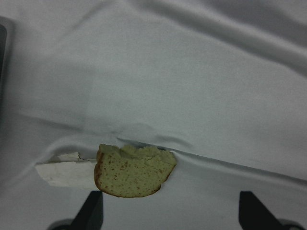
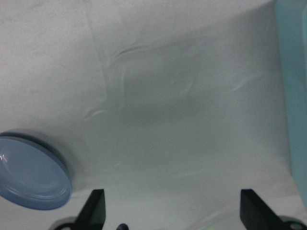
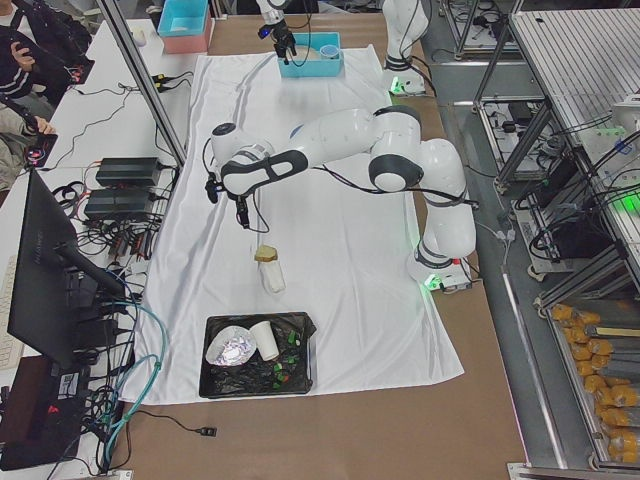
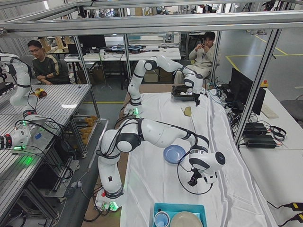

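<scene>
A slice of bread (image 1: 134, 170) with browned edge lies on white paper (image 1: 67, 173) on the cloth, seen from above in the left wrist view. My left gripper hangs over it, open, nothing between its fingers. A blue plate (image 2: 31, 172) lies on the cloth; my right gripper is open above the cloth beside it, near the teal bin (image 2: 292, 86). In the camera left view, a black tray (image 3: 256, 375) holds a foil-lined dish (image 3: 230, 346) and a white cup (image 3: 265, 340).
The teal bin (image 4: 179, 208) at the far end holds a cup and a beige plate. A monitor (image 3: 50, 280) and cables line the left edge. The middle of the white cloth is mostly clear.
</scene>
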